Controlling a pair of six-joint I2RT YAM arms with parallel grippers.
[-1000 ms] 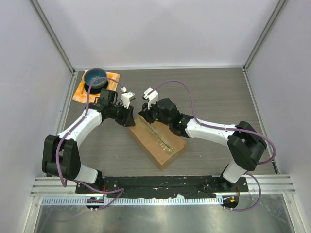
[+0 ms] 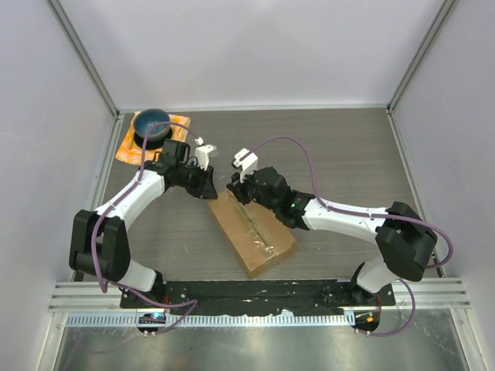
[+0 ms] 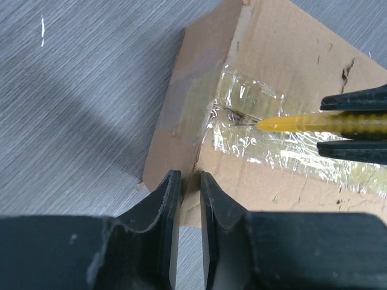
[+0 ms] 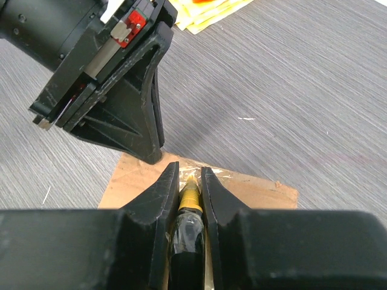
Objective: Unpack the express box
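Note:
A taped brown cardboard box (image 2: 267, 246) lies aslant on the floor, its clear tape (image 3: 287, 145) running along the top. My right gripper is shut on a yellow and black cutter (image 3: 302, 124). The cutter's thin tip meets the tape near the box's far edge, where the tape looks split and wrinkled. My left gripper is at the far left corner of the box, with only a narrow gap between its fingers. Cardboard shows at that gap, but whether the fingers grip it is unclear.
A dark blue round bowl (image 2: 152, 122) and a black one sit on an orange cloth (image 2: 126, 148) at the back left. Grey floor (image 2: 348, 147) is bare at the back right. White walls enclose the space.
My right gripper has shifted slightly right and toward the front, along the tape. The box's near end has turned a little to the left. The left gripper has hardly moved.

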